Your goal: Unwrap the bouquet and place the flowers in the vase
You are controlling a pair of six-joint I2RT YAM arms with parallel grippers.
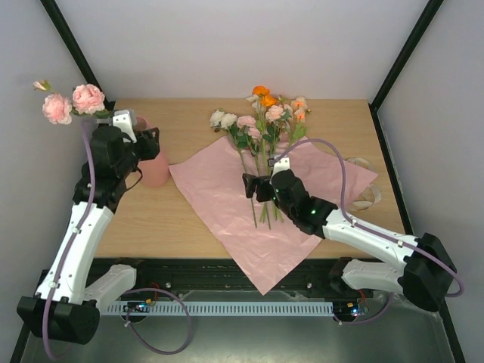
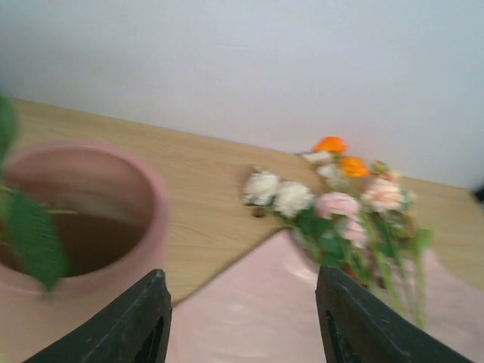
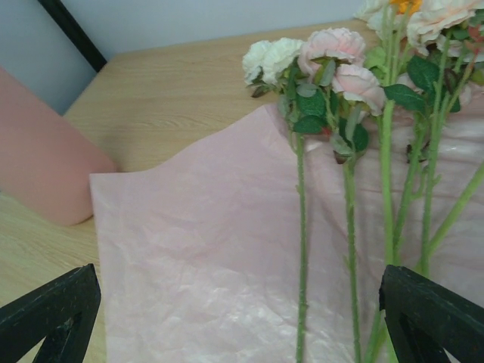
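Observation:
The pink vase (image 1: 156, 168) stands at the table's left, its mouth showing large in the left wrist view. Pink flowers (image 1: 88, 99) stick out above it to the left, and their green leaves (image 2: 34, 234) hang over the vase's opening. My left gripper is open beside the vase, nothing between its fingers. Several more flowers (image 1: 261, 128), white, pink, peach and orange, lie with stems toward the front. Over those stems is my right gripper, open; one stem appears to pass by its right finger.
Beneath the loose flowers a pink wrapping sheet (image 1: 219, 204) covers the middle and right of the table. A pale ribbon (image 1: 367, 198) lies at the right. Bare wood shows at front left.

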